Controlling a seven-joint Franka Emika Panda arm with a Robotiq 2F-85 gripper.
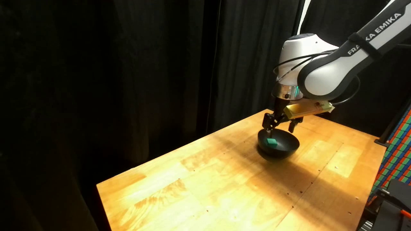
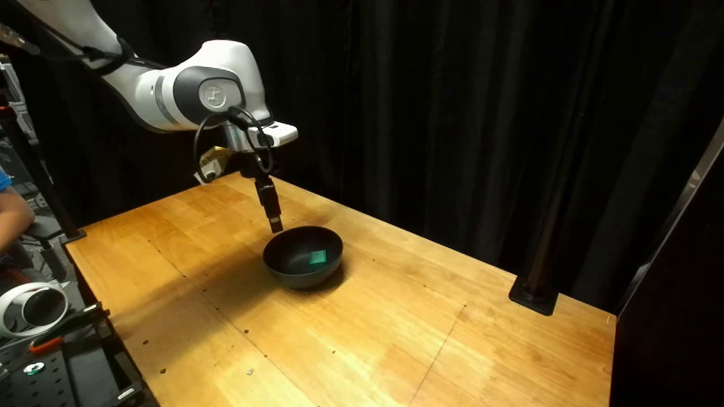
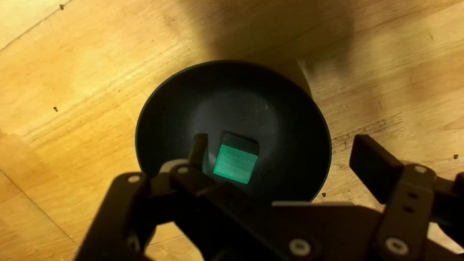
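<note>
A black bowl (image 1: 287,143) stands upright on the wooden table, seen from above in the wrist view. Inside it lies a green block (image 3: 235,163), low on the bowl's floor, its bright top face up. Above the bowl hangs my gripper, its fingers (image 3: 375,169) spread wide. Nothing is held between them, and the block lies nearer the left-hand one. In exterior view 2 the gripper (image 2: 275,227) shows at the far rim of the bowl (image 2: 305,279), with one finger hidden behind the other.
Most of the wooden table (image 2: 434,325) is bare around the bowl. A black post base (image 2: 533,295) stands at its back edge. Dark curtains hang behind, and a side cart with tools (image 2: 51,353) stands beyond the left edge.
</note>
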